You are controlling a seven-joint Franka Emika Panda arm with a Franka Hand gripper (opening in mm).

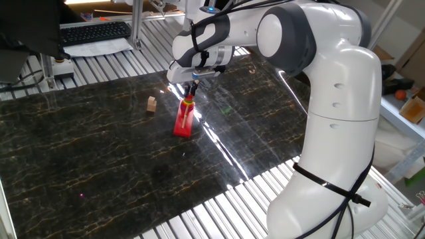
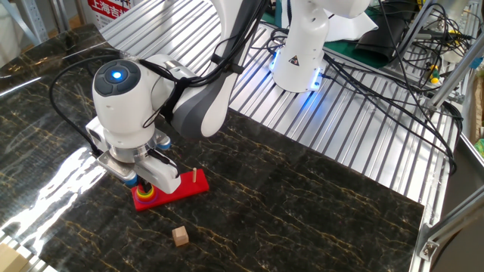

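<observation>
A red base board [image 1: 182,129] lies on the dark marbled tabletop, with a thin wooden peg [image 2: 194,175] standing near one end. At its other end is a small stack of colored rings [image 2: 145,194], yellow over red and purple. Directly over that stack, my gripper [image 1: 191,94] points down, its dark fingertips at the top of the rings. Its fingers are small and partly hidden by the hand in both views, so whether they are spread or closed on a ring does not show.
A small wooden block piece [image 2: 180,236] rests on the table near the board. A keyboard [image 1: 95,32] and papers lie on the slatted metal surface beyond the table. Much of the dark tabletop [image 1: 86,166] is bare.
</observation>
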